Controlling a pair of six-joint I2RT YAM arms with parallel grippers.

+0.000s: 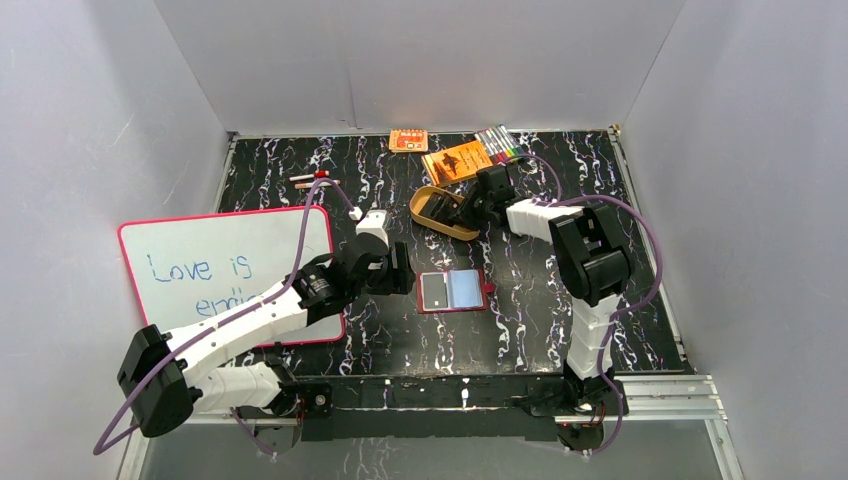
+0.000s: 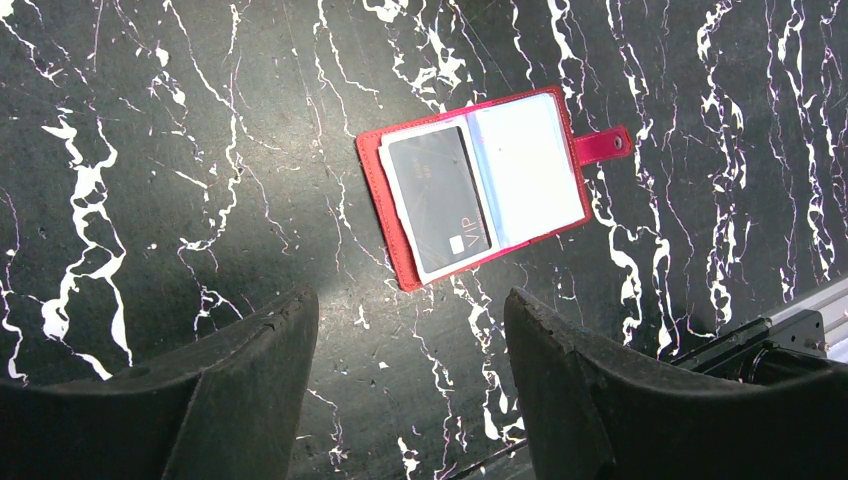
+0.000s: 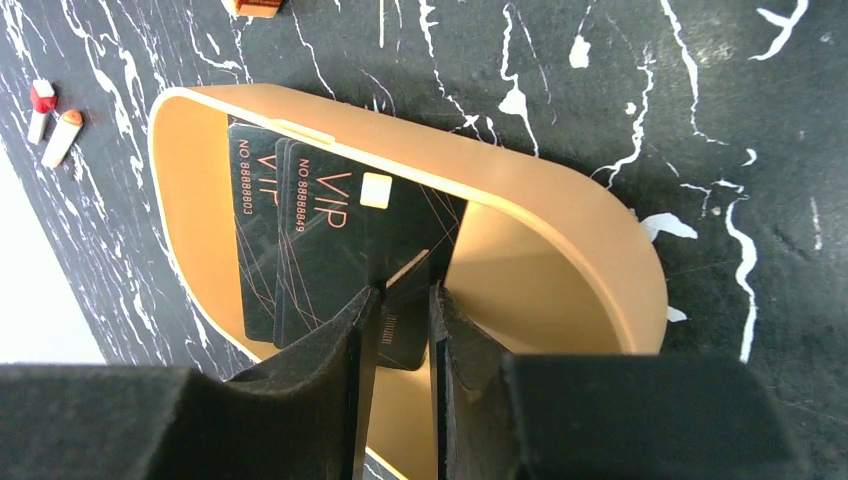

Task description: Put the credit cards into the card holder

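A red card holder (image 1: pixel 451 291) lies unfolded on the dark marbled table; in the left wrist view, a black VIP card (image 2: pixel 437 195) sits in its left half, and the right half shows a pale sleeve (image 2: pixel 525 163). My left gripper is open above the table to the holder's left, nothing between its fingers. In the right wrist view, black VIP cards (image 3: pixel 330 215) lie overlapping inside a tan oval tray (image 3: pixel 560 215). My right gripper reaches into this tray at the upper card's lower edge, its fingers a small gap apart.
Behind the tray are an orange book (image 1: pixel 456 163), a small orange pad (image 1: pixel 408 140) and a set of markers (image 1: pixel 499 143). A whiteboard (image 1: pixel 230 260) fills the left side, partly beneath my left arm. Bare table surrounds the holder.
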